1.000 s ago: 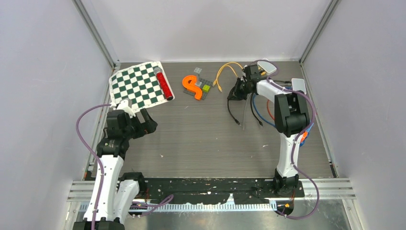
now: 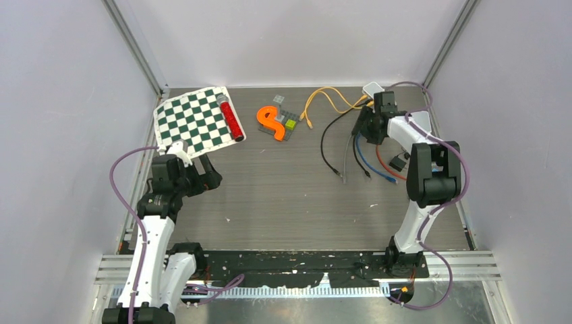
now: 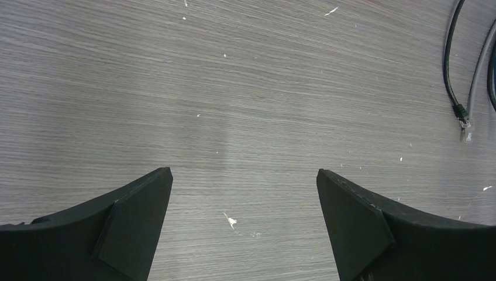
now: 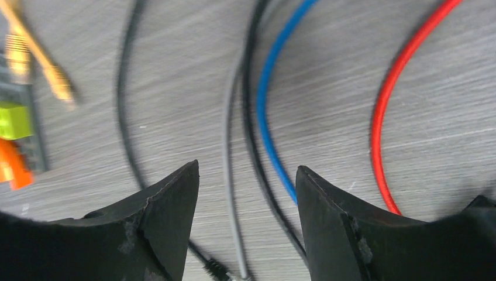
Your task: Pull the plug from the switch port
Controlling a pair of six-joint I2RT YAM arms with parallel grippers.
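Observation:
Loose cables fan out at the right of the top view: a black cable [image 2: 323,144], a grey cable [image 4: 227,134], a blue cable [image 4: 262,105] and a red cable [image 4: 377,129]. Over them hangs my right gripper, open, fingers apart and holding none of them. The black cable's plug [image 2: 338,173] and the blue plug [image 2: 391,179] lie free on the table. White boxes [image 2: 373,88] sit at the back right; which one is the switch I cannot tell, and its ports are hidden. My left gripper stands open over bare table.
A yellow cable [image 2: 310,102] loops near the back edge. Left of it lie an orange curved piece [image 2: 268,119] and a green block [image 2: 291,124]. A checkered board [image 2: 177,121] with a red tube [image 2: 231,120] is at the back left. The table's middle is clear.
My right gripper has opened and moved right, away from the black cable's bend, uncovering that cable. The black and grey cable ends have shifted slightly. The left arm has hardly moved.

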